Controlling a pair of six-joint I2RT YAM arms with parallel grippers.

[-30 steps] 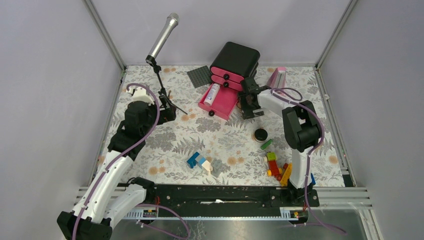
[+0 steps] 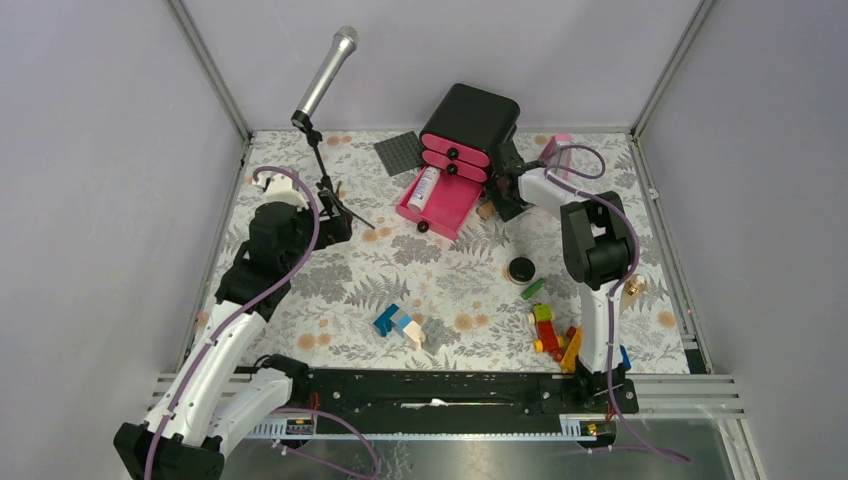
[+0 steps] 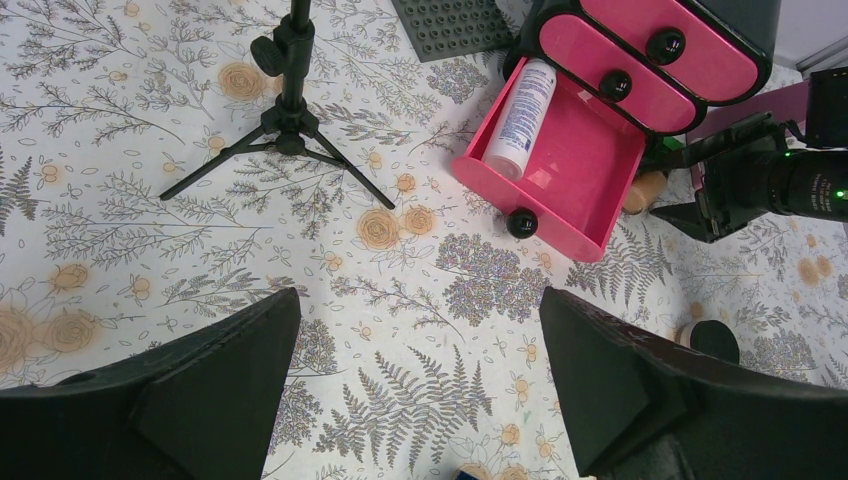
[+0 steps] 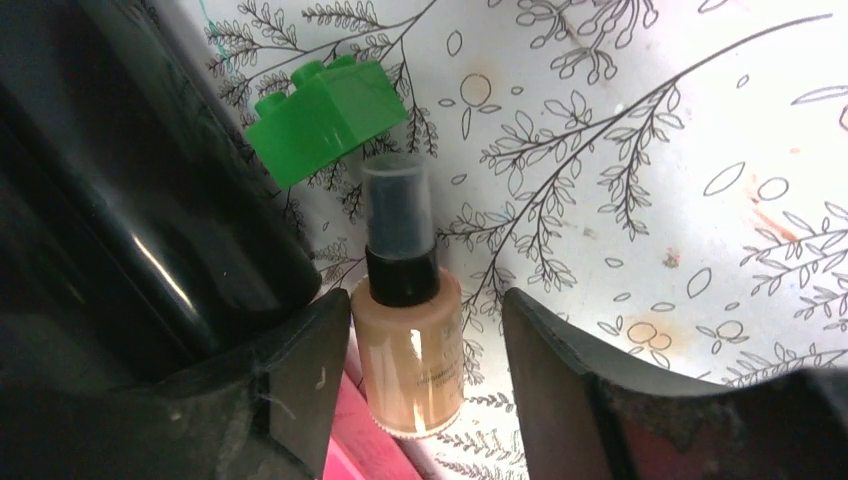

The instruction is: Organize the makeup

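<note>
The foundation bottle (image 4: 410, 360), tan with a black collar and clear cap, lies on the table just outside the pink open drawer (image 2: 455, 208). In the right wrist view it sits between the fingers of my right gripper, which is open, partly narrowed; a gap shows on the bottle's right, while the left finger (image 4: 312, 365) is very close to it. The left wrist view shows the bottle (image 3: 645, 190) beside the drawer wall. A white bottle (image 3: 522, 118) rests inside the drawer. My left gripper stands open and empty, away on the left.
The black cabinet (image 2: 478, 112) stands close to the right gripper. A green block (image 4: 330, 120) lies past the bottle's cap. Nearby are a pink stand (image 2: 556, 148), a black-lidded jar (image 2: 521, 269) and the microphone tripod (image 3: 290, 140). The table's middle is clear.
My right gripper has shifted back along the cabinet and turned. The left arm has not moved.
</note>
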